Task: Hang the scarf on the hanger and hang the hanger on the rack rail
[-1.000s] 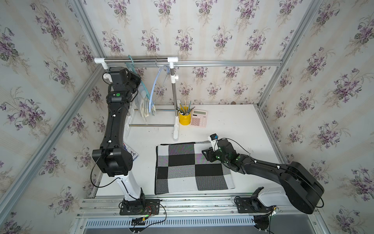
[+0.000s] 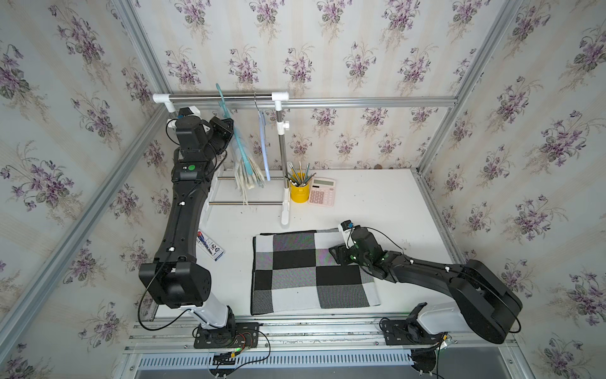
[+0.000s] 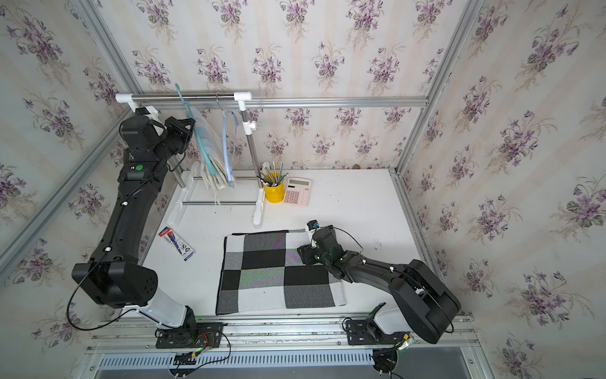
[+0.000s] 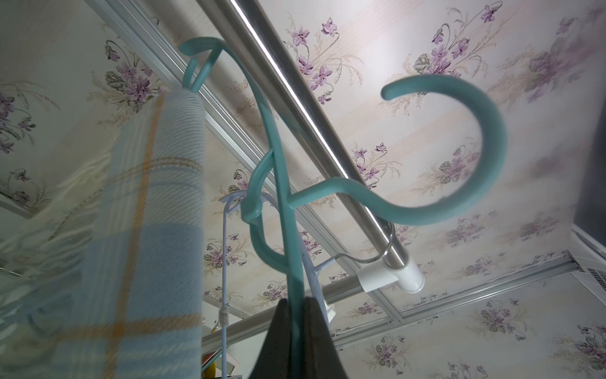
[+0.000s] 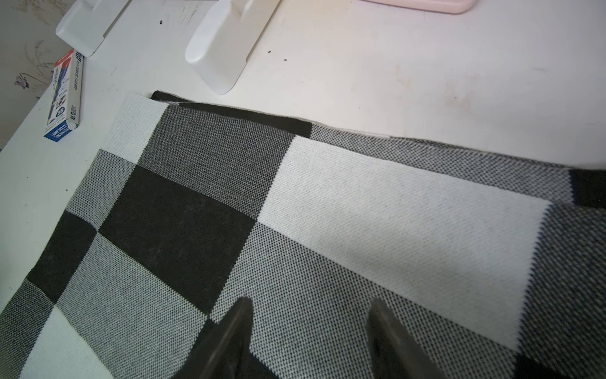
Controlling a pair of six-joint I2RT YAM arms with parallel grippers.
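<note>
A teal hanger [image 4: 271, 139] carries a pale blue plaid scarf [image 4: 161, 221] with fringed ends, which hang low in the top left view. My left gripper is shut on the hanger, up beside the metal rail [image 2: 240, 97]. In the left wrist view the hanger's hook curls out on the far side of the rail; whether it rests on the rail cannot be told. Above a black, grey and white checked cloth [image 5: 157, 233] on the table, my right gripper stands open with nothing between its fingers.
A lavender hanger [image 2: 264, 142] hangs on the same rail, to the right. Behind the cloth stand a yellow pen cup [image 2: 300, 191] and a pink calculator [image 2: 322, 190]. A small box [image 3: 176, 243] lies at the left. The table's right side is clear.
The left arm has raised the teal hanger and scarf and moved slightly right and toward the front. The lavender hanger has swung to hang straighter. The right arm has barely moved.
</note>
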